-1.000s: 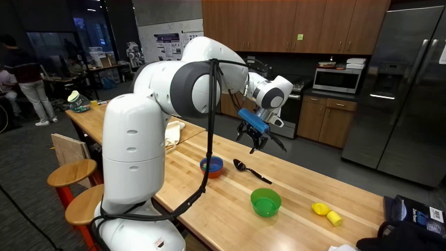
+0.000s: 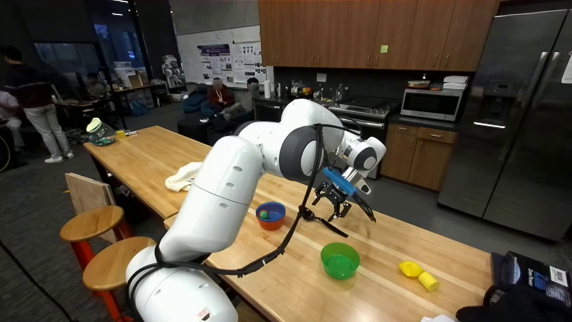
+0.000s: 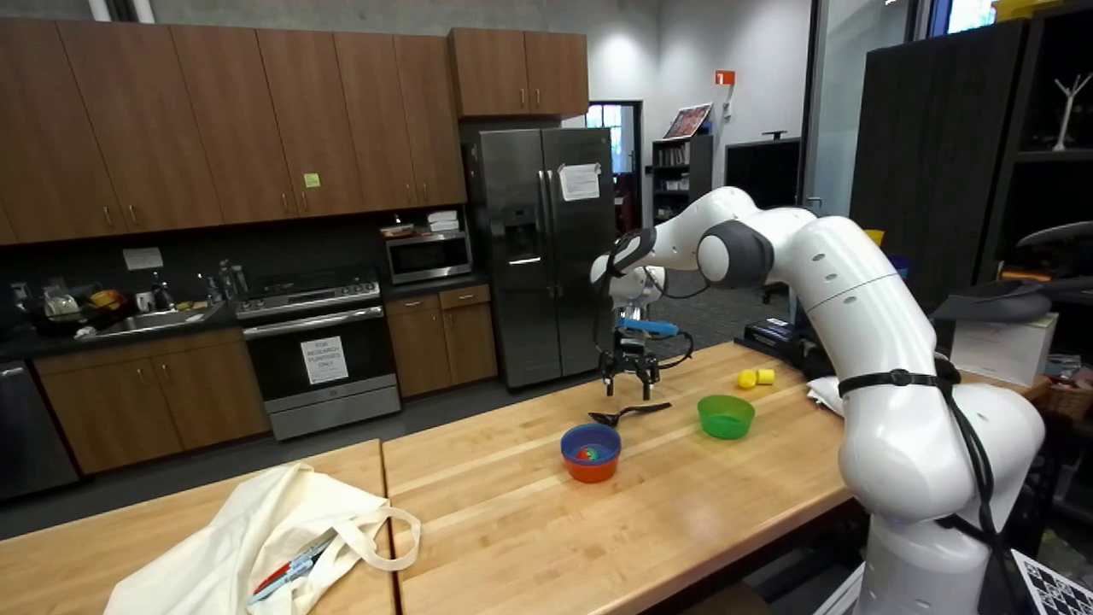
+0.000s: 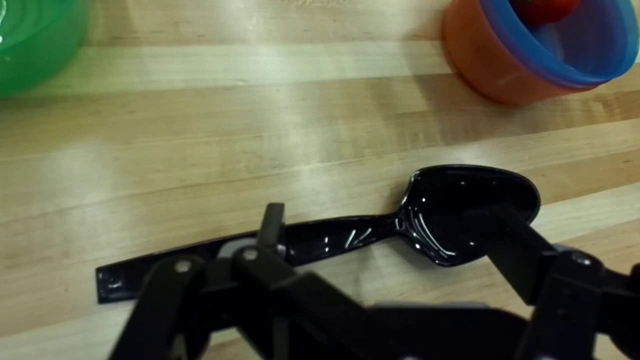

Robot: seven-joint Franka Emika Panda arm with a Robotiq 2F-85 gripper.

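Note:
Low over the far side of the table, my gripper (image 2: 322,212) is open, its fingers spread wide and nothing held. A black spoon (image 4: 336,237) lies on the wood beneath it; in the wrist view its handle points left and its bowl right. One dark finger (image 4: 273,225) overlaps the handle in that view, and the other finger (image 4: 510,246) overlaps the bowl's lower edge. Whether either touches the spoon, I cannot tell. In exterior view 2 the spoon (image 3: 630,412) shows just in front of the gripper (image 3: 628,394).
Blue and orange nested bowls (image 3: 591,466) hold a small red and green item. A green bowl (image 2: 340,261) stands near the spoon's handle end. Yellow items (image 2: 411,269) lie farther right, and a cream cloth bag (image 3: 246,533) rests at the left. Open wood lies between the bowls.
My arm has reached outward, and the gripper has come down from well above the table to sit open just above the spoon. The spoon and bowls have not moved.

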